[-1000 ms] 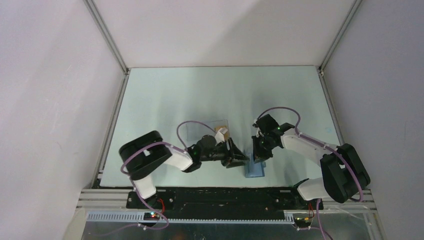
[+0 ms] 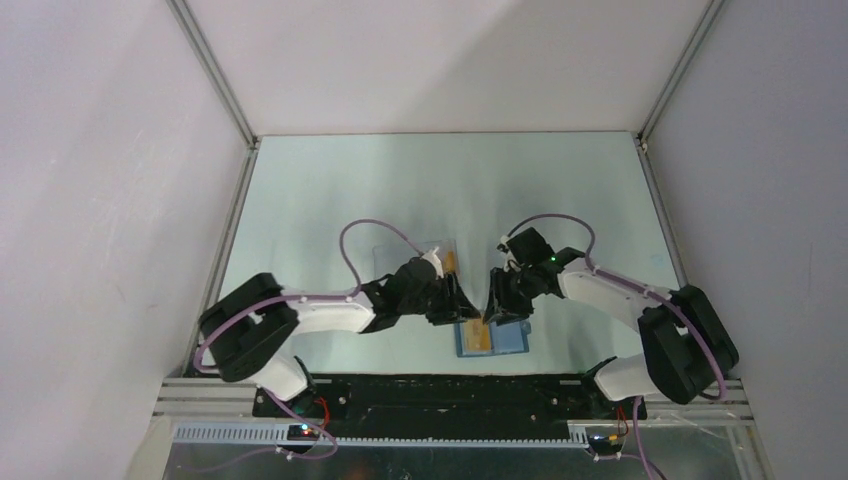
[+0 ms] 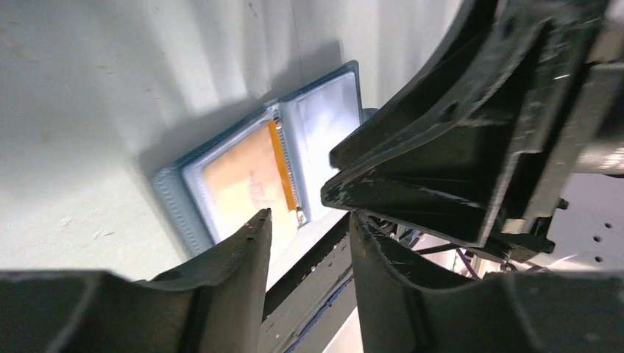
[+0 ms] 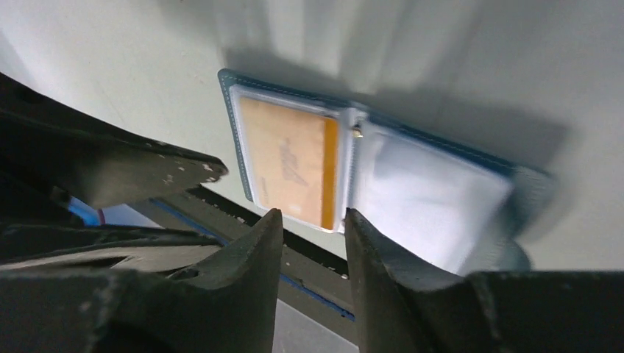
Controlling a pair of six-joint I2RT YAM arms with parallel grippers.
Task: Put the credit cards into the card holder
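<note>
The blue card holder point(image 2: 508, 342) lies spread open at the table's front. An orange card point(image 3: 245, 184) shows in one side point(image 4: 287, 158); the other side point(image 4: 416, 198) shows a clear, pale sleeve. My left gripper point(image 2: 452, 310) is over the holder's left side, its fingers part open with nothing visible between them. My right gripper point(image 2: 500, 308) is over the holder from the right, also part open and apparently empty, with its fingertips near the hinge. In each wrist view the other gripper's dark body looms close beside the holder.
A clear tray point(image 2: 395, 258) with an orange item point(image 2: 449, 262) lies behind the left gripper, partly hidden by it. The back of the table is clear. The front edge and dark rail run just below the holder.
The holder has opened out wider to the left, showing its orange card. My left gripper moved left; my right gripper shifted slightly left.
</note>
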